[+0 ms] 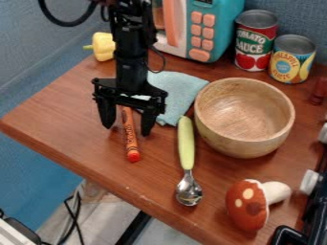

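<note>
The black gripper (126, 119) hangs low over the left-middle of the table, its two fingers apart, straddling an orange crayon (132, 144) that lies lengthwise pointing toward the front. Whether the fingers touch the crayon is hard to tell. Right of it, a scoop (186, 172) with a pale green handle lies beside a wooden bowl (243, 139). A light blue cloth (177, 88) rests behind the gripper. A red-and-white toy mushroom (250, 206) is at the front right.
A teal toy microwave (209, 27), two cans (254, 43) and a yellow object (105, 44) stand at the back. Black items (304, 225) line the right edge. The table's left part (57, 120) is clear.
</note>
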